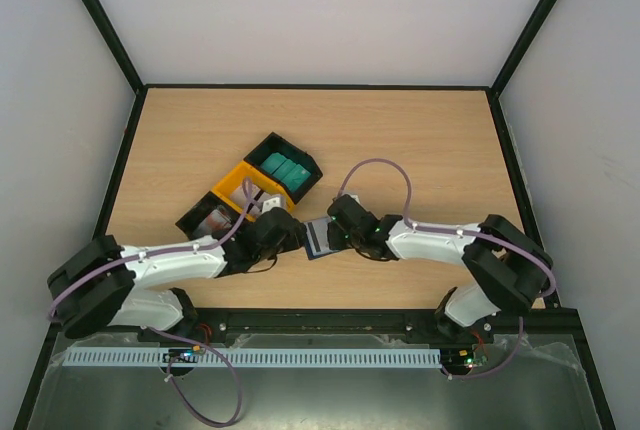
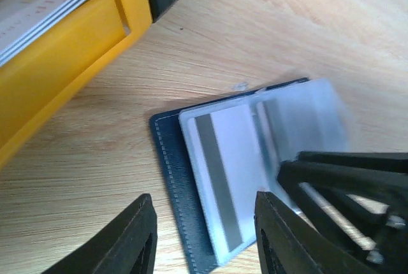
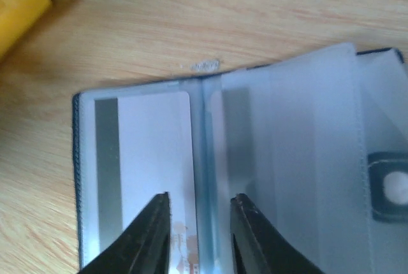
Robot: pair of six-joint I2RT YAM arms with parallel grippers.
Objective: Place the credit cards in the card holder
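The dark blue card holder (image 2: 182, 204) lies open on the table between the arms, its clear sleeves spread. A white card with a grey stripe (image 3: 156, 153) sits in its left sleeve. Behind the clear sleeves on the right shows another pale, grey-striped card (image 3: 239, 134), partly veiled. My right gripper is over the holder's middle, its fingers parted and no card visible between them. Wide open and empty, my left gripper hovers by the holder's left side. White cards (image 2: 44, 6) rest in the yellow bin (image 2: 76, 73).
Back left stands a row of bins: the yellow one between a black bin with green contents (image 1: 284, 169) and another black bin (image 1: 205, 218). My right gripper's dark body crowds the right of the left wrist view. Free table lies behind and to the right.
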